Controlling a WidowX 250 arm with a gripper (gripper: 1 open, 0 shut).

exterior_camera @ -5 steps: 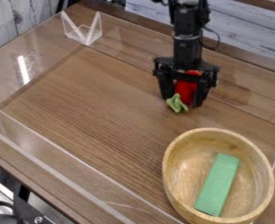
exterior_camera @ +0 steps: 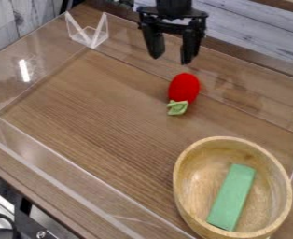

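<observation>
My gripper (exterior_camera: 173,47) hangs at the top centre of the camera view, dark and open, with nothing seen between its fingers. Below it a red object with a green top (exterior_camera: 183,90), like a toy strawberry, lies on the wooden table, apart from the gripper.
A tan round bowl (exterior_camera: 194,175) holding a green bar (exterior_camera: 231,197) sits at the lower right. A clear wire-like holder (exterior_camera: 88,33) stands at the back left. The middle and left of the table (exterior_camera: 80,117) are clear.
My gripper has risen away from the red object toward the back of the table. The red object now lies uncovered, a little back and left of where it was.
</observation>
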